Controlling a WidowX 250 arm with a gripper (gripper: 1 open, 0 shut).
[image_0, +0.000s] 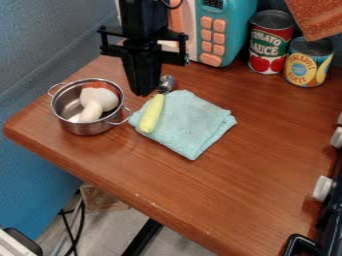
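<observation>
My black gripper (142, 78) hangs above the table, just behind a spoon with a pale yellow handle (152, 114); whether its fingers are open is hard to tell. The spoon lies on a folded light blue cloth (201, 125), its metal head toward the back. To the left, a metal pot (75, 122) holds a toy mushroom with a white stem.
A turquoise toy microwave (217, 30) stands at the back, with a tomato sauce can (269, 45) and a yellow-labelled can (307, 65) to its right. The front and right of the wooden table (214, 195) are clear. A black appliance (314, 240) borders the right edge.
</observation>
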